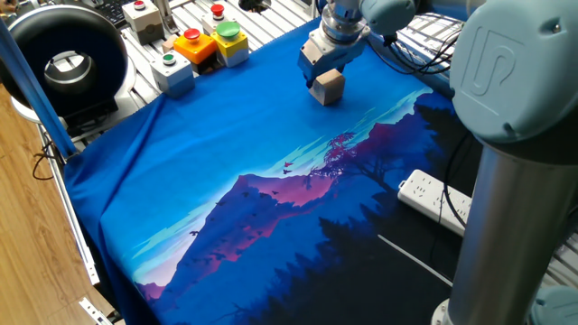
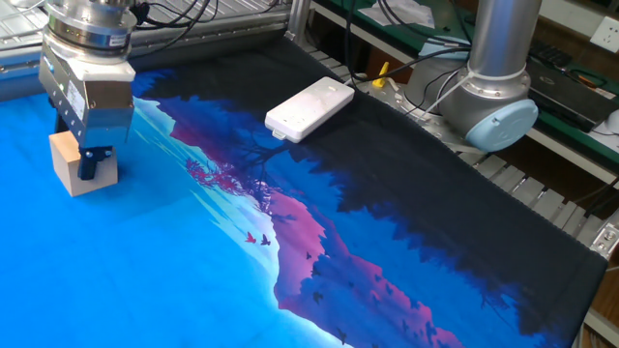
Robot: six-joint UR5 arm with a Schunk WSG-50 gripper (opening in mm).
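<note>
A plain light-wood block (image 1: 329,88) rests on the blue printed cloth (image 1: 226,135), toward its far edge. My gripper (image 2: 73,150) points down over it, its fingers to either side of the block. In exterior view 2 one dark finger (image 2: 88,166) overlaps the block's near face, while the other is mostly hidden behind the block. Whether the fingers press on the wood or only surround it does not show. The block sits flat on the cloth.
Button boxes, among them an orange one (image 1: 194,50), stand beyond the cloth. A white power strip (image 1: 435,191) lies on its dark side near the arm's base, with a thin white rod (image 1: 415,256) close by. The middle of the cloth is clear.
</note>
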